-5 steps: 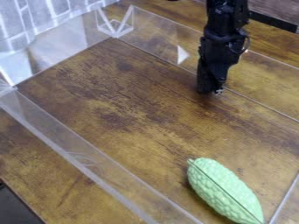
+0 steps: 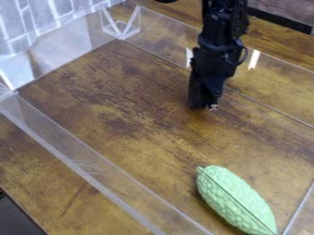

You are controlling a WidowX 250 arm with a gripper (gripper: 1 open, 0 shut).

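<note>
My black gripper [image 2: 204,99] reaches down from the top of the view to the wooden floor of a clear-walled enclosure, near its back right. It looks shut, with nothing visible between its fingers, though the tips are dark and hard to make out. A pale green bumpy oblong object [image 2: 236,200], like a toy bitter gourd, lies at the bottom right, well apart from the gripper.
Clear plastic walls [image 2: 92,170] edge the wooden surface [image 2: 117,119] on the left, back and right. A white tiled-looking backdrop [image 2: 31,27] stands at the top left. The middle and left of the floor are free.
Over the last second my gripper has moved a little to the left and slightly toward the front, staying low. The green object has not moved.
</note>
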